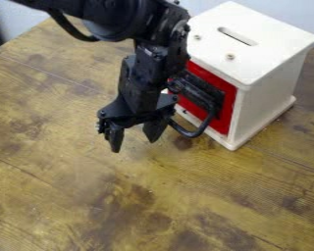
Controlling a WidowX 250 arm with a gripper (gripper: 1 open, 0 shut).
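My black gripper (134, 137) hangs low over the wooden table, left of a white box (258, 69), with its fingers open and nothing visible between them. The box has a slot and screws on its top and a red front (220, 121) that carries a black fitting with a curved black hose or handle. The arm hides part of that red front.
The wooden table (81, 196) is clear to the left and in the foreground. The white box takes up the upper right. A pale wall edge shows at the top left corner.
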